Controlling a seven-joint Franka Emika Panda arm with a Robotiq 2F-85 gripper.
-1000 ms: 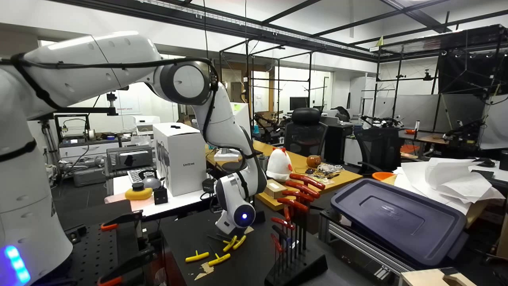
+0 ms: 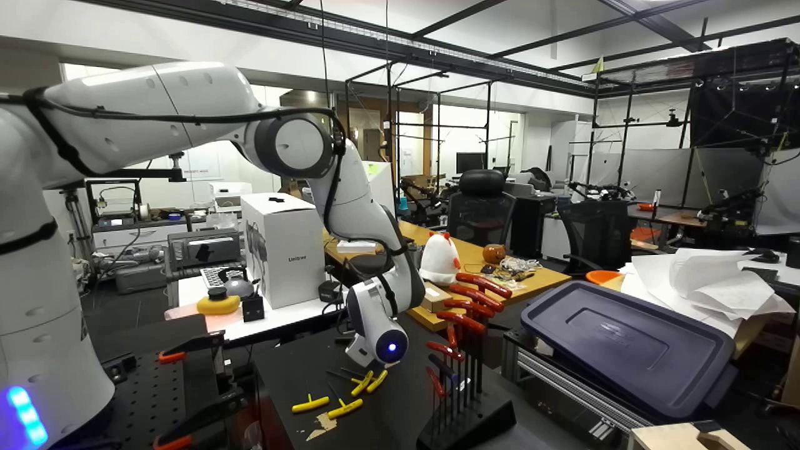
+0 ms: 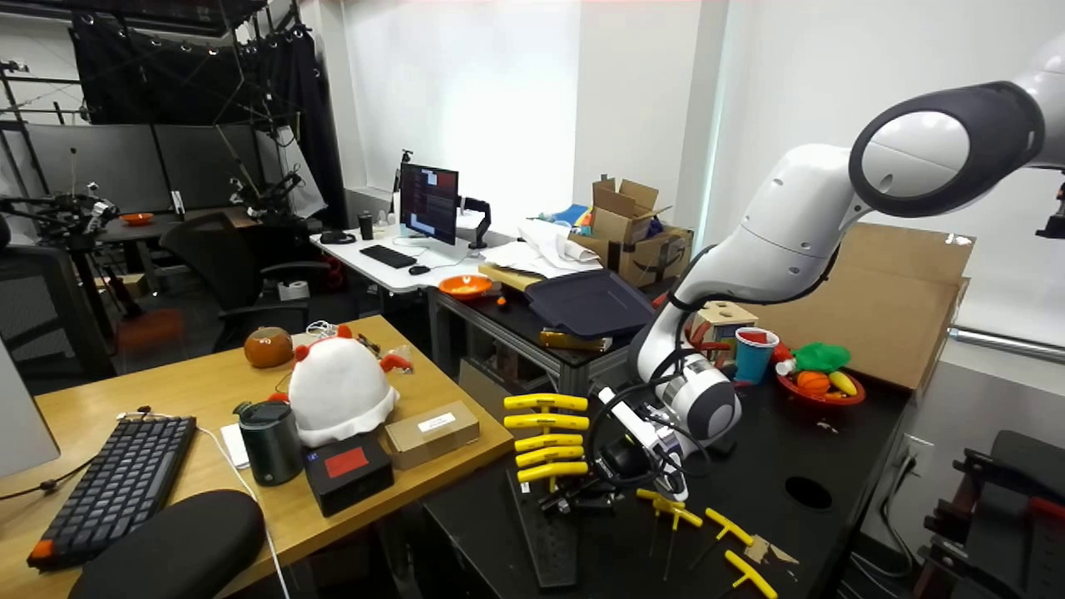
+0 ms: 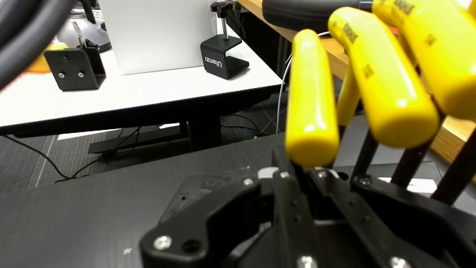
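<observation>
Several yellow T-handle keys stand in a dark rack [image 3: 544,549] in exterior view 2, their handles stacked one above another. My gripper is low beside the rack, its fingers nearly together just under the nearest yellow T-handle key [image 4: 312,107]. They are shut on that key, apparently at its shaft; the exact contact is hidden beneath the handle. The handle sits above the fingertips, and the other yellow handles [image 4: 388,85] are close by on the right. In exterior view 1, the arm's wrist hides the gripper and this rack.
Loose yellow T-handle keys [image 2: 310,404] lie on the black table [image 2: 281,367]. A second rack with red-handled keys [image 2: 472,304] stands at its front right. To the right in exterior view 2 is a red bowl [image 3: 849,398] of toys. Bare tabletop shows left in the wrist view.
In exterior view 1 the arm has shifted slightly right and down, its wrist a little closer to the table. The loose keys and the red-handled rack have not moved.
</observation>
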